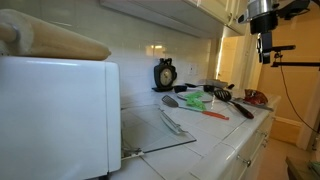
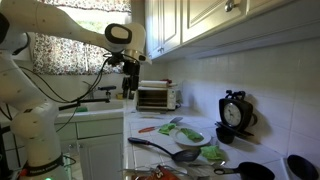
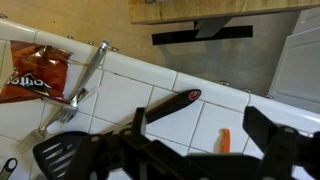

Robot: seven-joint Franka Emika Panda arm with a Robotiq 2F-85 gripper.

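Note:
High over the counter's front edge, my gripper (image 1: pixel 266 52) stands open with nothing between its fingers. From the other side, the gripper (image 2: pixel 129 84) hangs in front of the toaster oven, well above the counter. Its two dark fingers (image 3: pixel 140 124) are spread apart in the wrist view. Below them lies a black slotted turner (image 3: pixel 62 152), its dark handle (image 3: pixel 175 104) reaching toward the counter edge. An orange-red handle tip (image 3: pixel 225 140) shows between the fingers; the rest is hidden. At the left are a red packet (image 3: pixel 36 74) and metal forks (image 3: pixel 92 68).
A white plate (image 2: pixel 203 133), a green item (image 2: pixel 212 153) and a black pan (image 2: pixel 256 171) crowd the counter. The black clock (image 1: pixel 165 74) stands by the wall. Cabinets (image 2: pixel 215 25) hang overhead; a white appliance (image 1: pixel 55 115) fills the near left.

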